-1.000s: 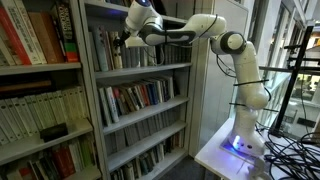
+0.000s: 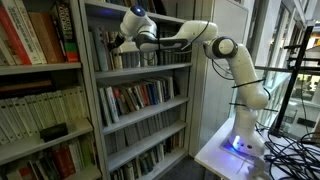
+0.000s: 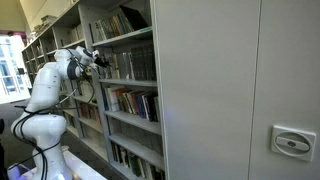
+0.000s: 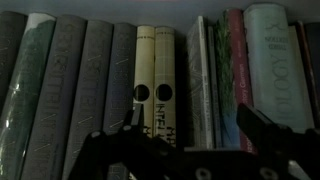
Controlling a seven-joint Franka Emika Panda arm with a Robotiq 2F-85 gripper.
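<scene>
My gripper (image 2: pixel 118 43) is at the upper shelf of the grey bookcase, in front of a row of books. In the wrist view, the gripper stands open with its dark fingers spread wide along the bottom of the picture. Between and beyond them are two cream-yellow books (image 4: pixel 144 75) with black dots on their spines, side by side and upright. Grey volumes (image 4: pixel 90 85) line up to their left. Thin pale books (image 4: pixel 200 80), a red book (image 4: pixel 240 65) and a pale green book (image 4: pixel 275 65) stand to the right. Nothing shows held.
Lower shelves hold more books (image 2: pixel 140 97). A second bookcase section (image 2: pixel 38 70) stands left of the upright divider (image 2: pixel 91 75). The white table (image 2: pixel 222 155) bears the arm's base; cables (image 2: pixel 290 155) lie behind it.
The arm's upper end and gripper have shifted slightly down and left in exterior view 1. The books visible there look unchanged.
</scene>
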